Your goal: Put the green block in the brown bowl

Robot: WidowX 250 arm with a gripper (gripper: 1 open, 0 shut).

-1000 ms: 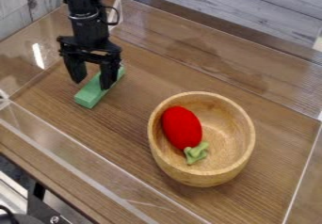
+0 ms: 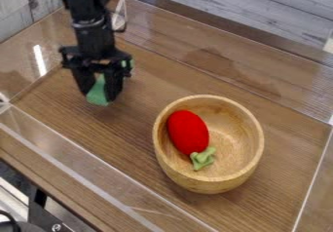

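Note:
The dark gripper (image 2: 99, 88) is at the left of the table, pointing down and blurred. Part of the green block (image 2: 97, 96) shows between and below its fingers, the rest being hidden behind them. Whether the fingers press on the block, and whether it touches the table, I cannot tell. To the right, well apart from the gripper, stands the brown bowl (image 2: 247, 138), a round light-wood one. Inside it, toward its left side, lies a red object with a green tip.
The red object (image 2: 188, 130) takes up the bowl's left part, its green tip (image 2: 203, 158) toward the front; the bowl's right part is bare. Open wooden table (image 2: 196, 56) lies between the gripper and the bowl and behind them.
The gripper has come slightly lower and is now blurred. Earlier the green block lay slanted with its front left end showing; now only a shorter piece shows between the fingers.

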